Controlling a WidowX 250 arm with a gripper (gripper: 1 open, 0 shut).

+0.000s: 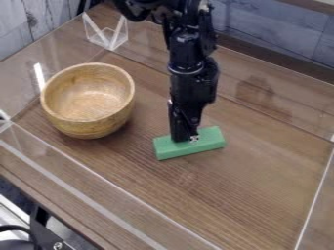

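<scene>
The black gripper (186,131) reaches down from the top centre to a green rectangular block (206,142) lying flat on the wooden table. Its fingertips are at the block's upper edge and look shut; whether they touch it I cannot tell. To the left sits an empty wooden bowl (88,123).
The table (235,205) is clear to the right and in front of the block. A white bent object (107,34) stands at the back left, and the table's left edge runs beside the bowl, with dark cables beyond at the lower left.
</scene>
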